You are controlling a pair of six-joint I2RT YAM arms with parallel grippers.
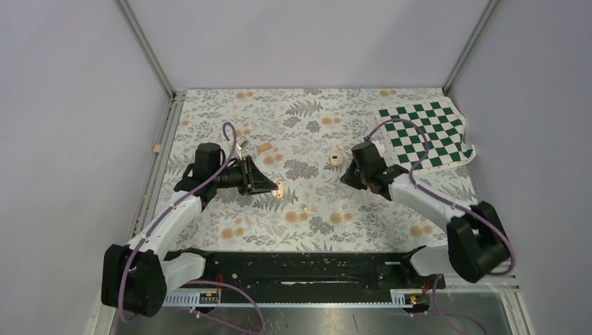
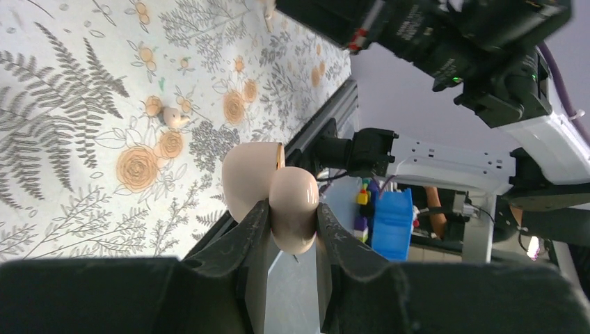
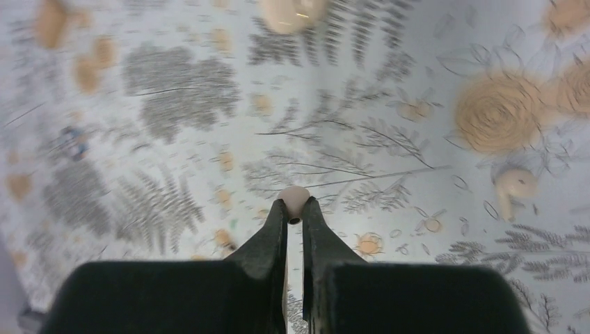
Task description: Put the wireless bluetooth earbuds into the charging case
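The open, pale beige charging case (image 1: pixel 278 189) shows in the top view at the tips of my left gripper. In the left wrist view the case (image 2: pixel 293 209) is between the fingers, its second half (image 2: pixel 250 179) behind. My left gripper is part open around it, its fingers still moving. A small beige earbud (image 3: pixel 295 200) sits between the tips of my right gripper, which is shut on it. A second earbud (image 1: pixel 306 209) lies on the patterned cloth between the arms, also visible in the right wrist view (image 3: pixel 515 185).
A beige object with a dark spot (image 1: pixel 336 160) lies left of the right arm. A tan block (image 1: pixel 264 146) rests beyond the left gripper. A green checkered sheet (image 1: pixel 426 134) covers the back right. The cloth's middle is mostly clear.
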